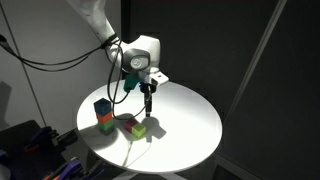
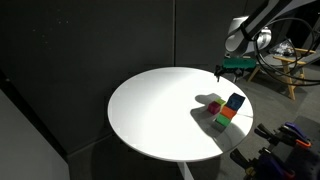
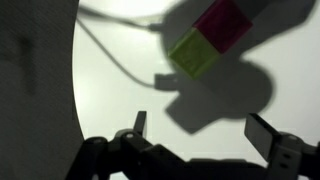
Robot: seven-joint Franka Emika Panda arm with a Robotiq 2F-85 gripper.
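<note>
My gripper stands open above the white table, and only bare tabletop shows between its fingers. A lime-green block (image 3: 193,52) and a dark red block (image 3: 222,25) lie end to end, touching, toward the upper part of the wrist view. In exterior view 1 the same lime block (image 1: 139,131) and red block (image 1: 129,124) sit below the gripper. Beside them rises a stack: a blue block (image 1: 103,106) on top, an orange block (image 1: 105,118) in the middle and a green block (image 1: 107,127) at the bottom.
The round white table (image 2: 150,110) is otherwise bare, with wide free room away from the blocks. Its curved edge (image 3: 76,80) runs down the left of the wrist view. A wooden chair (image 2: 275,70) stands behind the arm, off the table.
</note>
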